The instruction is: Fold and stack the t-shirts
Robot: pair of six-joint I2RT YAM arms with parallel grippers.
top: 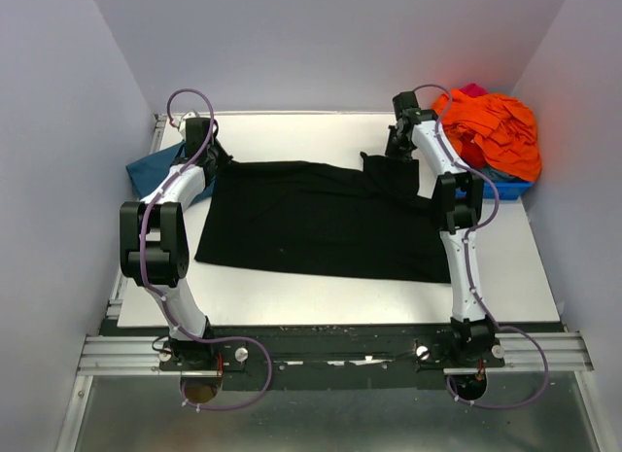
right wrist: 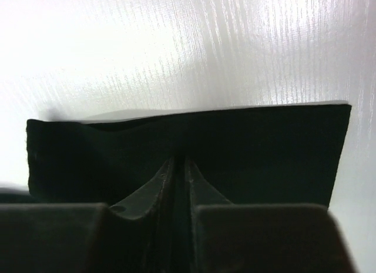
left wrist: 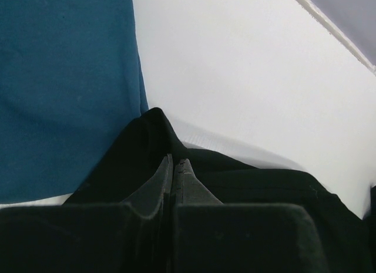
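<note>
A black t-shirt [top: 311, 224] lies spread over the middle of the white table. At its far left corner, my left gripper is shut, with a ridge of the dark cloth running up to its fingertips. At the far right, part of the shirt [right wrist: 264, 150] lies flat with a straight edge. Over that part stands my right gripper, its fingers close together with a narrow gap between them. Dark cloth shows below and around these fingertips; whether any is between them is hard to see.
A folded blue cloth [top: 154, 170] lies at the left, partly under my left arm. At the back right, a blue bin [top: 510, 191] is heaped with orange clothes [top: 496, 131]. Bare table runs along the back and front edges.
</note>
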